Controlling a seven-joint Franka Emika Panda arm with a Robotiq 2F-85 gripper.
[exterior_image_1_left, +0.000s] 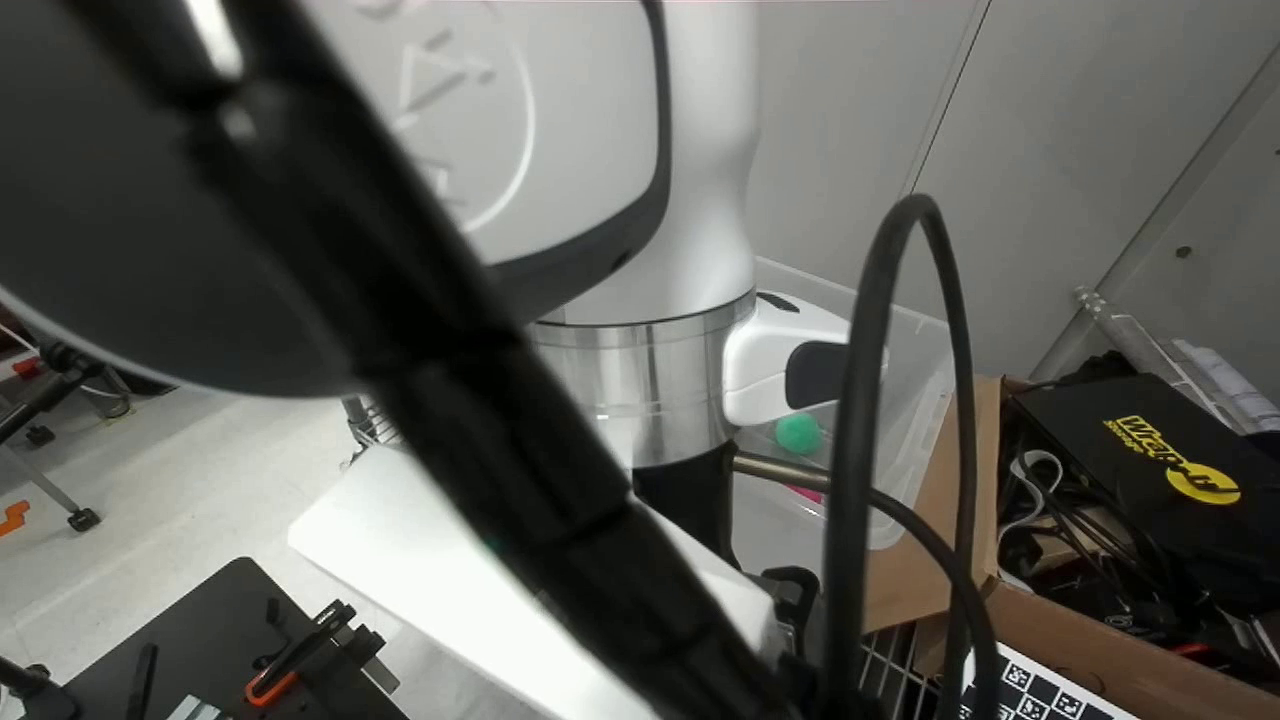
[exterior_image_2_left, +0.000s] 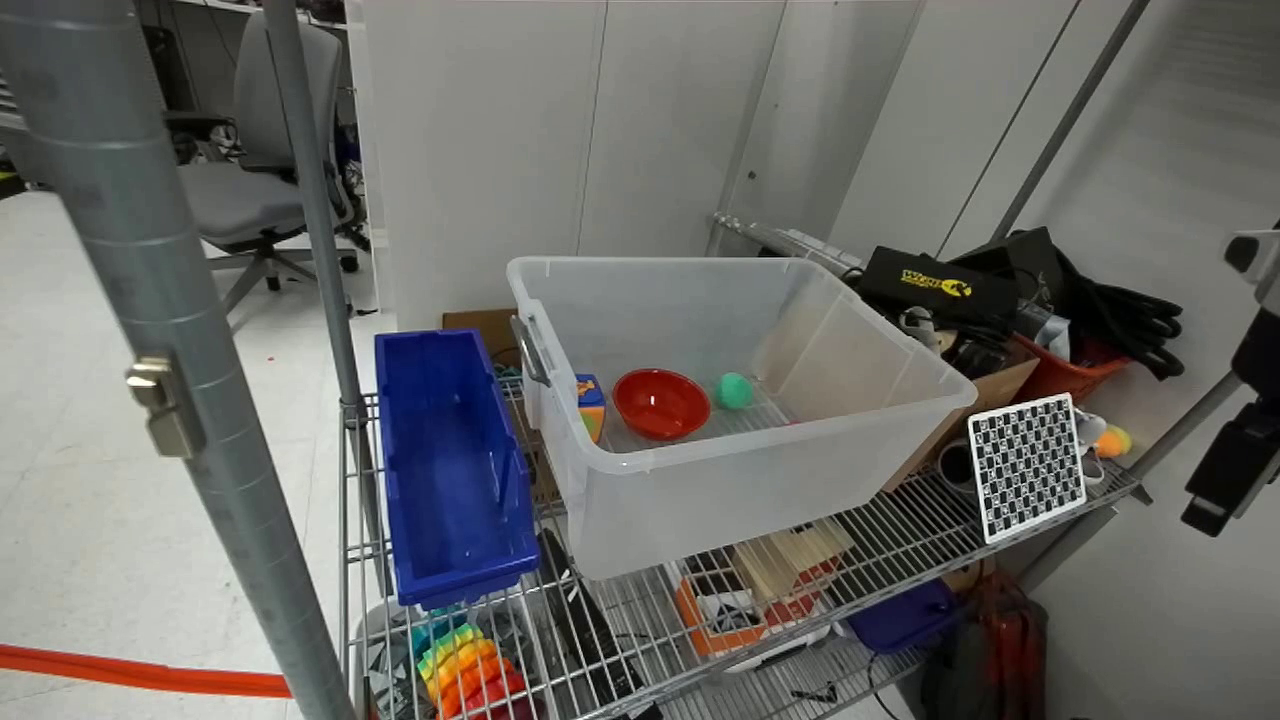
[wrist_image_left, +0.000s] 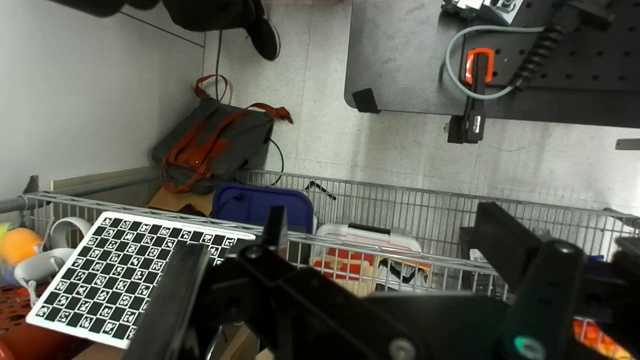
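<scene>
In the wrist view my gripper stands open, its two dark fingers wide apart and nothing held between them. Past it lie the wire shelf and the floor. A clear plastic bin (exterior_image_2_left: 732, 492) sits on the shelf, holding a red bowl (exterior_image_2_left: 661, 404), a green ball (exterior_image_2_left: 734, 390) and a small blue and orange box (exterior_image_2_left: 589, 406). Beside the bin is an empty blue tray (exterior_image_2_left: 452, 480). In the first exterior view the arm's body hides most of the bin; the green ball (exterior_image_1_left: 798, 433) shows behind it, and the gripper's fingers cannot be made out.
A checkered board (wrist_image_left: 129, 270) leans at the shelf's end, close to the gripper in the wrist view. Boxes of cables and a black case (exterior_image_2_left: 936, 288) crowd the right of the bin. A metal post (exterior_image_2_left: 180, 324) rises at the left. A black table (wrist_image_left: 396, 60) stands across the floor.
</scene>
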